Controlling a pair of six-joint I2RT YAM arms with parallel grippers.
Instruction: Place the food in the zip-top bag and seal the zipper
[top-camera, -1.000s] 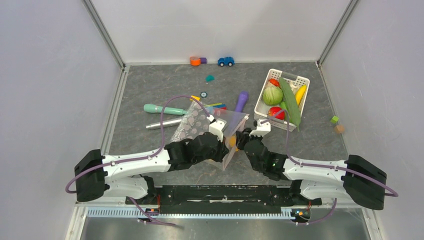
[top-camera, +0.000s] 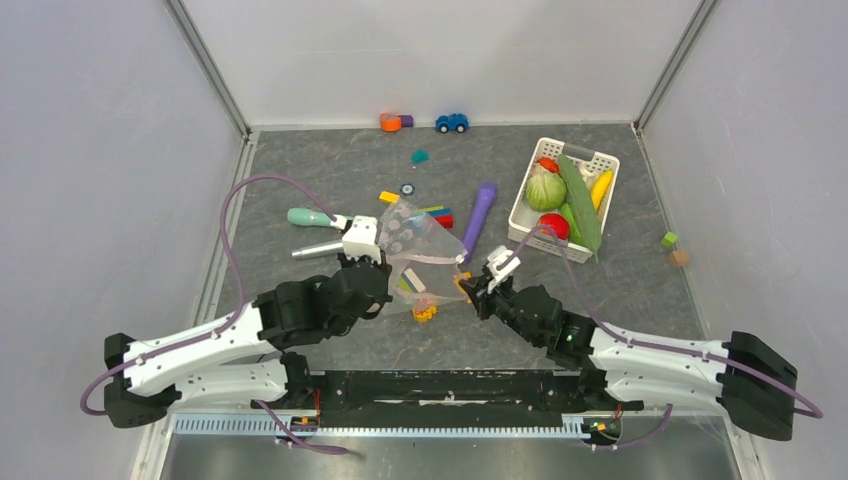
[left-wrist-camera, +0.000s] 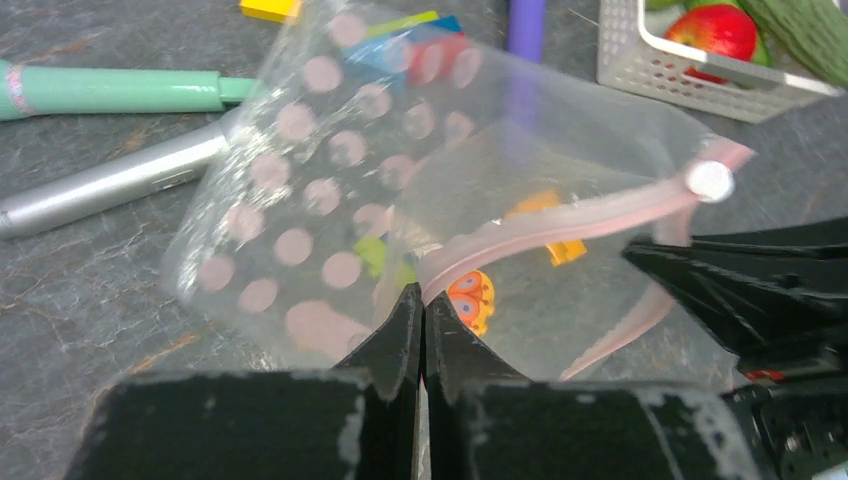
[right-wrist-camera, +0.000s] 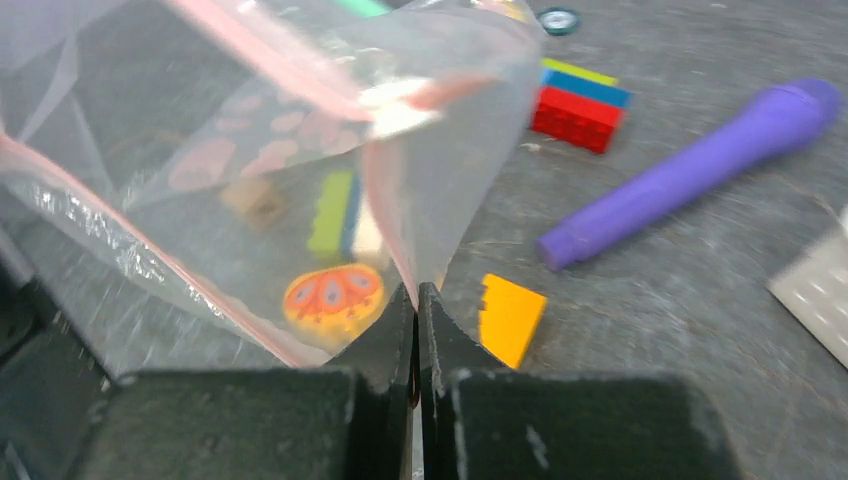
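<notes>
A clear zip bag (top-camera: 420, 240) with pink dots and pink zipper strip hangs between my grippers. My left gripper is shut on one edge of its mouth, at the pink strip. My right gripper is shut at the lower right edge of the bag's mouth; whether it pinches the film is hard to tell. A white slider (left-wrist-camera: 710, 181) sits on the strip. The food lies in a white basket (top-camera: 528, 200) at the right: a cabbage (top-camera: 545, 190), cucumber (top-camera: 580, 200), banana (top-camera: 601, 188) and red items.
A purple bar (right-wrist-camera: 680, 175), green handle (left-wrist-camera: 120, 90) and silver tube (left-wrist-camera: 100, 190) lie around the bag. Several small blocks and toys are beneath and behind it. Bare floor (top-camera: 640, 290) shows at the right.
My left gripper has moved left, drawing the bag's edge with it and widening the mouth. My right gripper has shifted slightly left and down in the top view.
</notes>
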